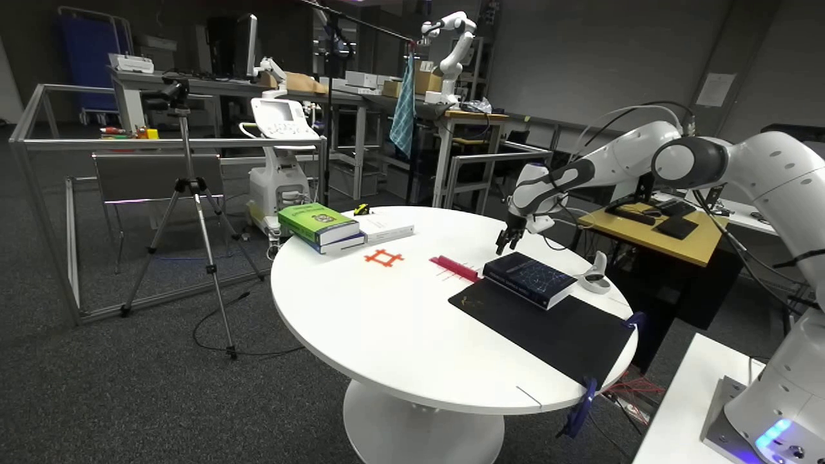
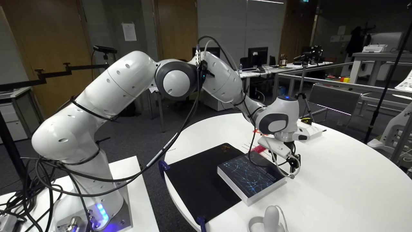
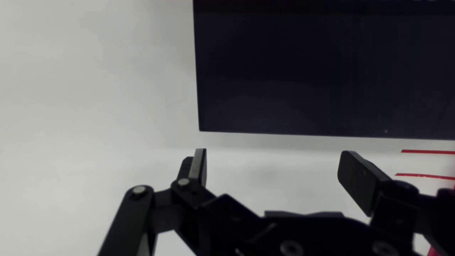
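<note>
A thick dark-blue book [image 1: 530, 276] with a pale network pattern lies flat, partly on the black mat [image 2: 201, 181]. My gripper is open at the table height beyond the book's far side, its two fingers wide apart and nothing between them. In the wrist view the book's dark side [image 3: 324, 76] fills the upper right, just ahead of the fingertips and apart from them. Exterior view 2 shows the gripper [image 2: 285, 162] close behind the book, partly hidden by its own cable and mount.
A red strip [image 1: 457, 267] lies beside the book. At the table's far left, a green book [image 1: 318, 223] tops a blue one, by a white book [image 1: 384, 227]. A white controller [image 1: 595, 275] sits near the book. An orange frame [image 1: 384, 258] lies flat; the table's left half is mostly clear.
</note>
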